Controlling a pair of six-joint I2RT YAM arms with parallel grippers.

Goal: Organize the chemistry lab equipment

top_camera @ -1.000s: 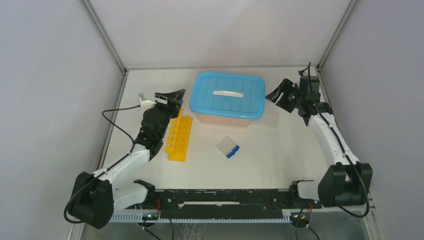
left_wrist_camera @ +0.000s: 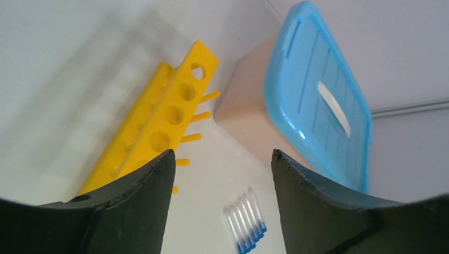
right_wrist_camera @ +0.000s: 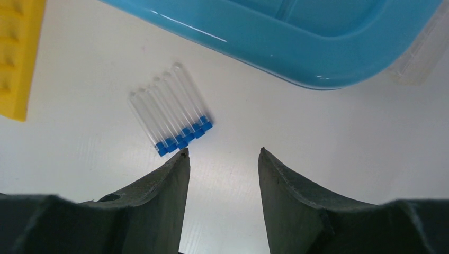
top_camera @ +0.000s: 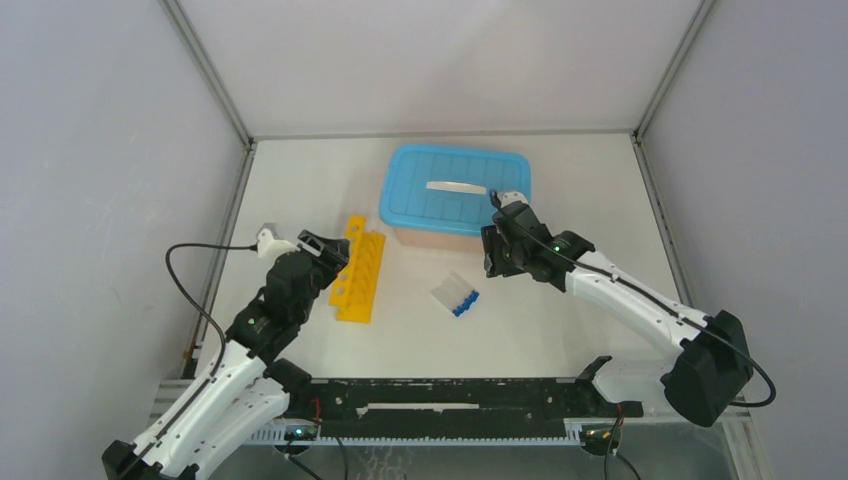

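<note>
A yellow test tube rack (top_camera: 360, 275) stands left of centre on the white table. Several clear tubes with blue caps (top_camera: 461, 303) lie side by side in front of the box; the right wrist view shows these tubes (right_wrist_camera: 170, 109) clearly. My left gripper (top_camera: 345, 248) is above the rack's left side, its fingers apart and empty; in its own view the rack (left_wrist_camera: 172, 114) shows upper left of the fingers (left_wrist_camera: 153, 185). Over the front right of the blue-lidded box (top_camera: 455, 188) hovers my right gripper (top_camera: 488, 252), open with nothing between its fingers.
A clear, flat item (right_wrist_camera: 421, 53) lies on the table beside the box's right end, partly hidden by the lid. Free table (top_camera: 590, 335) stretches across the front right. Walls close in the left, right and back.
My right gripper has swung left and toward the front, from beside the box to near its front right. The left gripper has moved slightly left and forward. Rack, tubes and box have stayed put.
</note>
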